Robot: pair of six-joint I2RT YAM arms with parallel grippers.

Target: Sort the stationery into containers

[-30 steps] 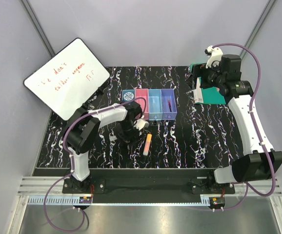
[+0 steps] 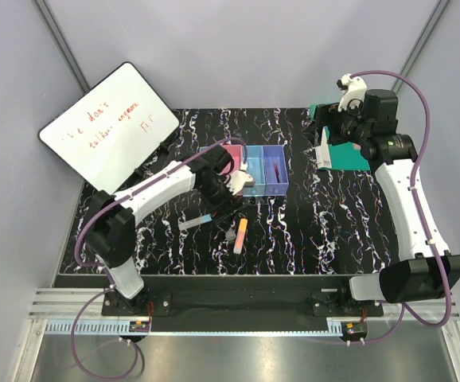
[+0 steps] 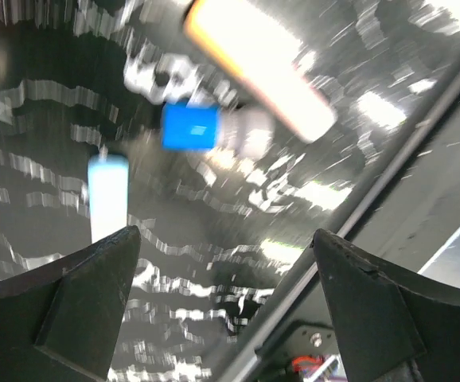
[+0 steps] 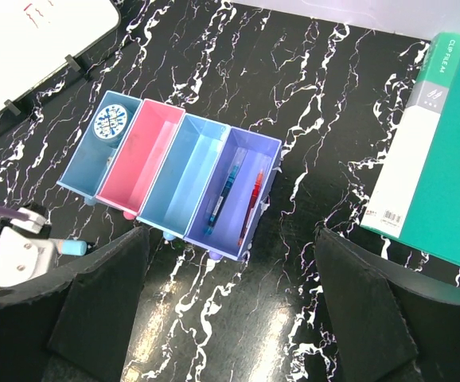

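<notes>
My left gripper (image 2: 234,211) hangs over the loose items, its fingers open in the left wrist view, with a blue-capped item (image 3: 206,127) below and between them. An orange-and-pink bar (image 2: 240,236) (image 3: 258,68) lies beside that item, and a pale-blue stick (image 2: 194,222) (image 3: 107,199) lies to its left. The four-compartment organizer (image 4: 185,179) holds a round tin (image 4: 111,123) in the left section and blue and red pens in the purple one (image 4: 238,199); the pink and middle blue ones look empty. My right gripper (image 2: 313,131) is open, held high at the right.
A whiteboard (image 2: 108,127) with red writing lies at the back left. A teal clip file (image 4: 429,183) with a yellow thing on it lies at the back right. The table's front edge runs below the loose items. Dark tabletop is clear right of the organizer.
The left arm and its gripper have shifted up and to the right, uncovering more of the pale-blue stick. The right arm is nearly still.
</notes>
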